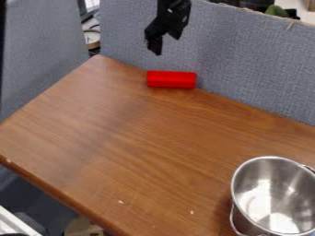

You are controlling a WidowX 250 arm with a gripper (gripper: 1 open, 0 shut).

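My black gripper (pixel 163 41) hangs at the top centre of the camera view, open with nothing visible between its fingers. Below it and a little to the right, a red rectangular block lies flat on the wooden table (pixel 123 147), close to the grey padded back wall. At the lower right stands a shiny steel pot (pixel 272 195) with a wire handle, its inside empty.
Grey padded panels (pixel 246 74) bound the table at the back and left. The middle and front of the table are clear. The table's edge runs diagonally along the lower left.
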